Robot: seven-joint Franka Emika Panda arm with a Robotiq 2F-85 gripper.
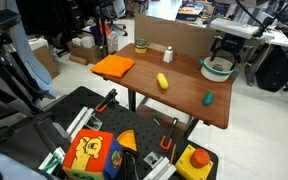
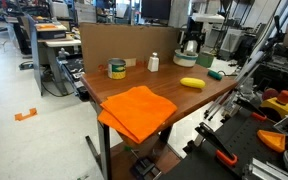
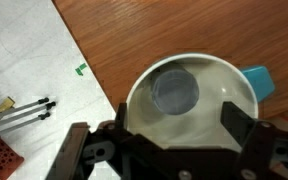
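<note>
A white pot (image 1: 213, 75) with teal handles stands at the table's far right corner in exterior view 1. In the wrist view the pot's pale inside (image 3: 210, 82) opens below me, with a teal handle (image 3: 259, 82) at its right. A round grey object (image 3: 174, 92) lies inside it; I cannot tell what it is. My gripper is open over the pot, fingers spread wide and nothing seen between them. From exterior view 1, the gripper (image 1: 228, 49) hangs just above the pot's rim.
On the table (image 1: 188, 92) are a yellow object (image 1: 162, 81), a green object (image 1: 208, 99), a white bottle (image 1: 168, 55), a can (image 1: 141, 46) and an orange cloth (image 1: 113, 66). A cardboard panel (image 2: 129, 45) stands along the back. The table's middle has free room.
</note>
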